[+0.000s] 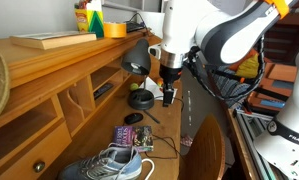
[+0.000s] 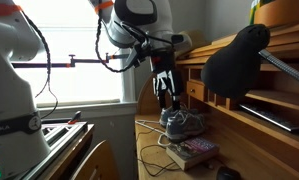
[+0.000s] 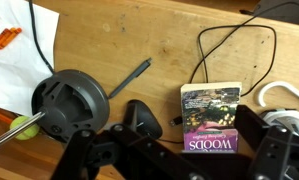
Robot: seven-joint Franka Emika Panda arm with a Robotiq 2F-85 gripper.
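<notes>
My gripper hangs open above the wooden desk, its two fingers well apart and nothing held. In the wrist view a small book [image 3: 209, 105] with a flowery cover and the word "WOODS" lies below the gap. Beside the left finger is a black mouse [image 3: 139, 110], partly covered by it. Left of that stands the dark round base of the desk lamp, with its silver stem rising from it. A dark pen [image 3: 129, 78] lies between lamp base and book. In exterior view 1 the gripper [image 1: 169, 98] is over the desk's right side, near the lamp base.
A grey shoe [image 1: 111, 163] stands at the near end of the desk. A thin black cable [image 3: 202, 55] curls beside the book. White paper [image 3: 19, 70] with orange pieces [image 3: 5, 38] lies beyond the lamp base. A dark lamp shade [image 1: 137, 56] hangs near the shelves, and a chair back [image 1: 206, 150] rises in front.
</notes>
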